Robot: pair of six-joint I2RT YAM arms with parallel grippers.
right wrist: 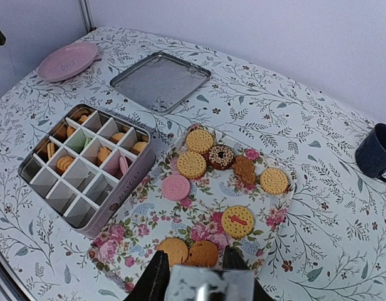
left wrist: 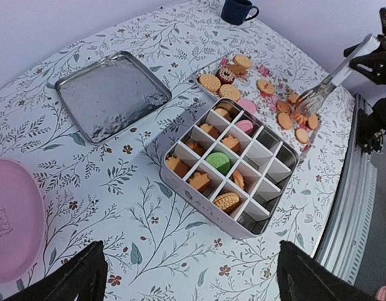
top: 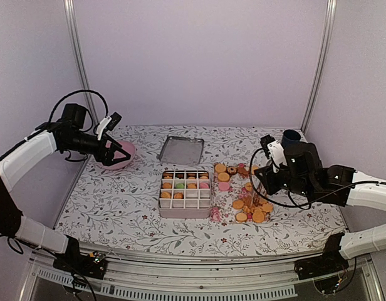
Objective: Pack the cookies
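Observation:
A box with white dividers [left wrist: 179, 204] holds several cookies, among them a green one [left wrist: 218, 162] and pink ones; some compartments at its right side are empty. More cookies lie on the floral mat [right wrist: 136, 251], including a pink round one [right wrist: 175, 187] and a dark ring with a nutty top [right wrist: 220, 157]. My right gripper is shut on the handle of pale, metallic tongs [left wrist: 334, 80], whose tips reach down among cookies on the mat. Whether they pinch one cannot be told. My left gripper hangs open and empty, near the pink plate [top: 127, 163].
An empty metal tray [left wrist: 111, 94] lies behind the box. The dark blue mug [right wrist: 376, 152] stands at the back right. The pink plate is on the far left. Patterned cloth is clear in front of the box and around the tray.

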